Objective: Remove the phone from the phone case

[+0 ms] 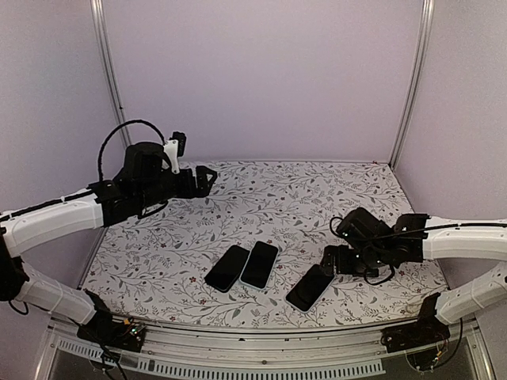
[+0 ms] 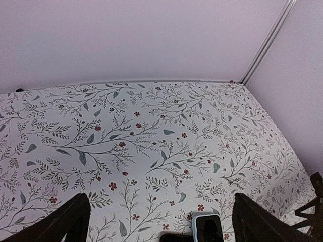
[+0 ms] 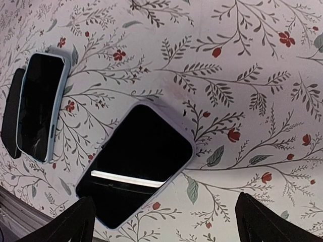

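Observation:
Three dark phone-shaped slabs lie flat on the patterned cloth. The right one (image 1: 307,290) has a pale rim, and a bright light streak crosses its black face (image 3: 139,143) in the right wrist view. The middle slab (image 1: 260,265) also has a pale rim and lies close beside the all-black left slab (image 1: 227,268). Which of them is a phone inside a case I cannot tell for certain. My right gripper (image 1: 338,260) hangs open over the upper right end of the right slab, holding nothing. High at the back left, my left gripper (image 1: 195,181) is open and empty.
Floral cloth (image 1: 269,198) lies bare across the back and middle of the table. A metal rail (image 1: 238,342) runs along the front edge, and pale walls (image 1: 261,79) close in the back and sides.

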